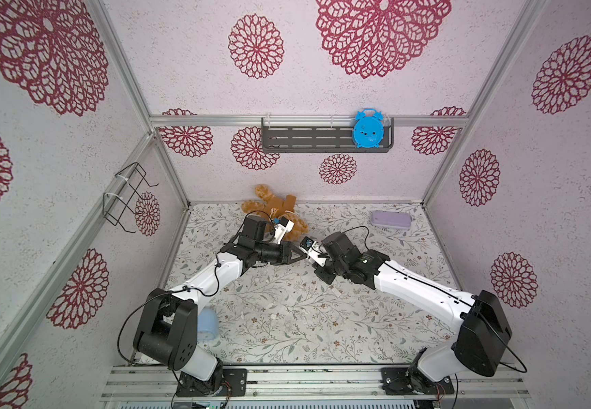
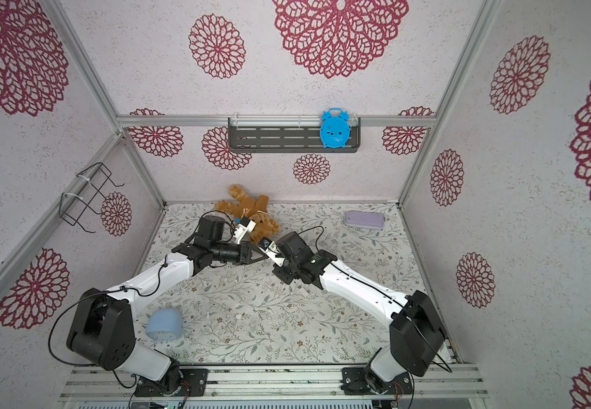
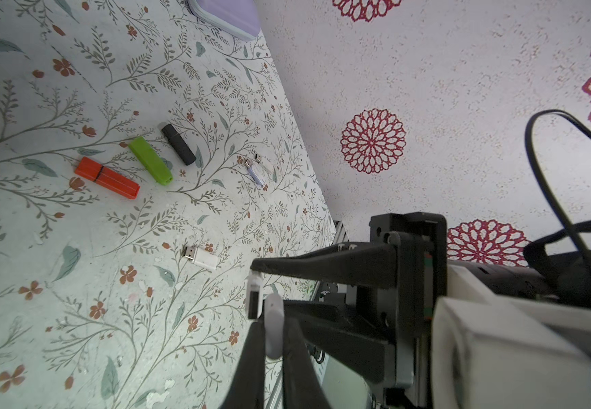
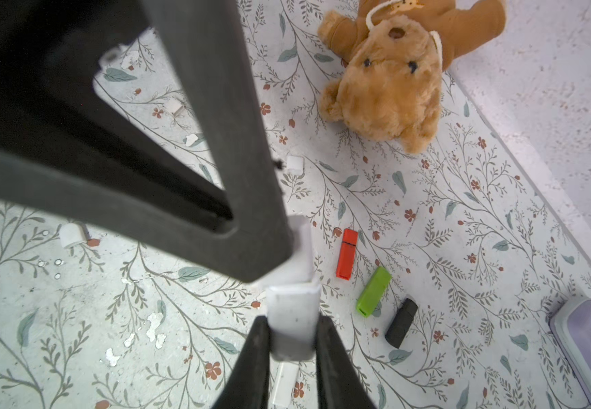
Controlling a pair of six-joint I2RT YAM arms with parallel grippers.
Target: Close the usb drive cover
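My left gripper is shut on a small white piece (image 3: pixel 273 323), its fingers nearly meeting. Facing it, my right gripper is shut on another white piece (image 4: pixel 292 317). In the right wrist view, the piece held on the left (image 4: pixel 301 252) lies right against the end of the right one, and they overlap in that view. Whether they are joined cannot be told, nor which is the drive and which the cover. Part of the left piece is hidden behind a dark finger (image 4: pixel 258 235). Both grippers are off the table, tips close together.
Red (image 4: pixel 346 253), green (image 4: pixel 374 291) and black (image 4: pixel 401 322) drives lie on the table, with a white one (image 3: pixel 203 257). A teddy bear (image 4: pixel 391 75) and a purple case (image 1: pixel 391 218) stand at the back; a blue container (image 2: pixel 164 323) at front left.
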